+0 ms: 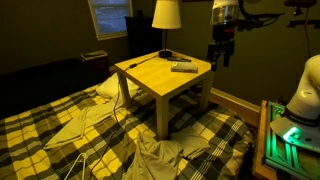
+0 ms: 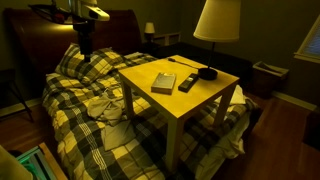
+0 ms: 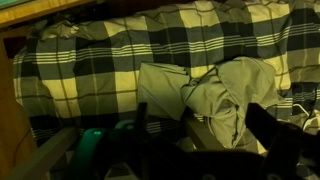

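Observation:
My gripper (image 1: 218, 63) hangs in the air, pointing down, to the right of a small light table (image 1: 150, 75) in the first exterior view. The wrist view looks down on the bed, with the dark fingers (image 3: 258, 122) spread apart and nothing between them. A pale crumpled cloth (image 3: 235, 92) lies on the checked bedspread below, beside a flatter piece of cloth (image 3: 163, 82). In the first exterior view one cloth (image 1: 155, 157) is by the table's front leg and another (image 1: 82, 124) lies farther left.
On the table stand a lamp (image 2: 218, 22), a small box (image 2: 164, 82) and a dark remote (image 2: 188, 82). The table's legs rise from the bed. A thin cord (image 1: 119, 92) hangs down its left side. Checked bedspread (image 1: 30, 125) lies bare at the left.

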